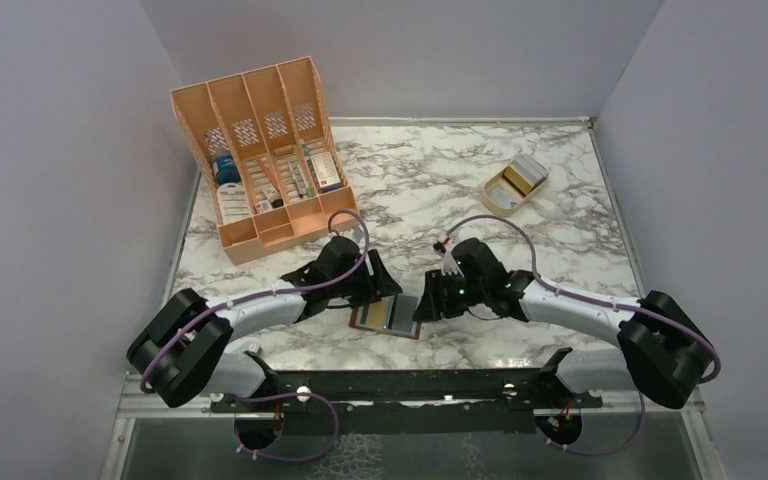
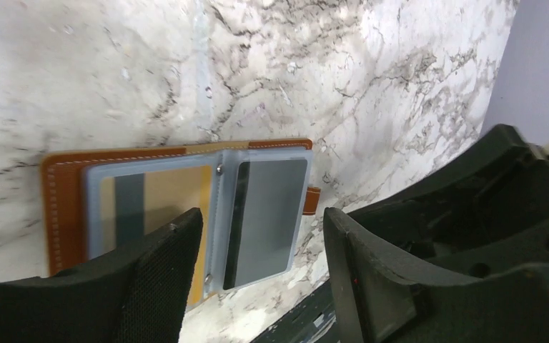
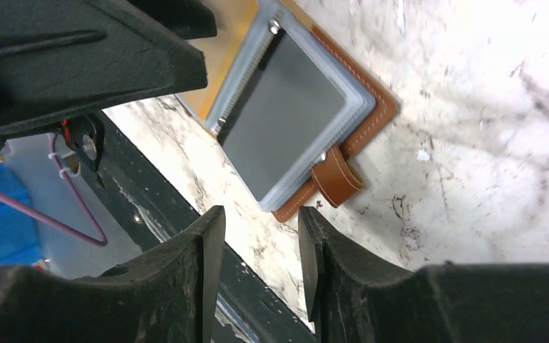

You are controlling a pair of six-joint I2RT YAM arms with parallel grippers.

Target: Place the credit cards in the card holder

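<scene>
The brown card holder (image 1: 388,331) lies spread out on the marble table between both arms. In the left wrist view a yellow card (image 2: 164,201) with a dark band sits in its left clear sleeve, and a grey card (image 2: 271,207) fills the right sleeve. My left gripper is open above the holder with nothing between its fingers. Just off the strap side of the holder, my right gripper stands part open, its fingers apart and empty. A brown strap (image 3: 337,177) sticks out from that edge.
At the back right, an oval tray (image 1: 503,209) carries several cards. A peach-coloured divided organizer (image 1: 348,199) with several items stands at the back left. Bare marble lies between them.
</scene>
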